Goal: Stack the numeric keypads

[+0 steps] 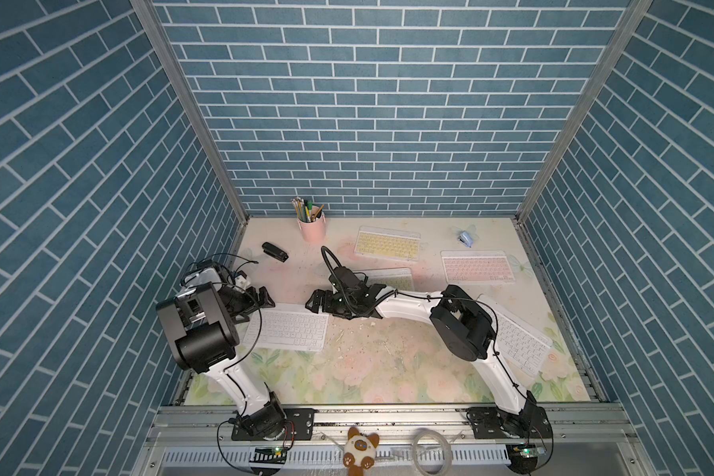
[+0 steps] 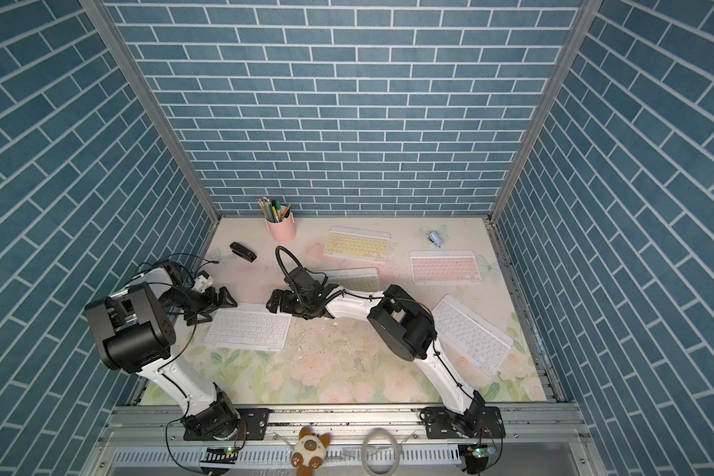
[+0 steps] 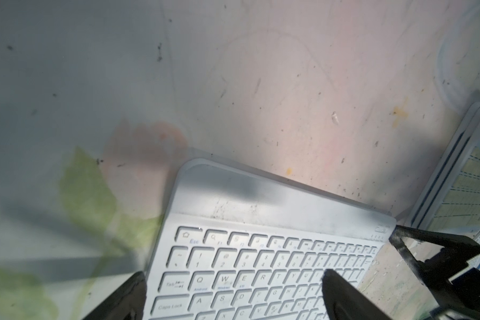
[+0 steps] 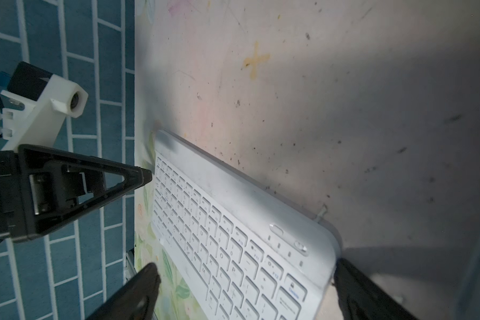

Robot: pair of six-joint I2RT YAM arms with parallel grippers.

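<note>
A white keyboard (image 1: 287, 329) lies at the front left, its upper edge between both grippers. My left gripper hovers at its left end, fingers apart; in the left wrist view they frame the keys. My right gripper stands open at the keyboard's upper right corner, one finger beside that corner. A yellow keyboard (image 1: 386, 243) lies at the back, another keyboard (image 1: 392, 277) is partly hidden behind the right arm, a pink keyboard (image 1: 477, 267) is at the right, and a second white keyboard (image 1: 523, 341) lies askew at the front right.
A pink pen cup (image 1: 312, 227) and a black stapler (image 1: 274, 251) stand at the back left, and a small blue object (image 1: 465, 238) at the back right. The front middle of the table is clear.
</note>
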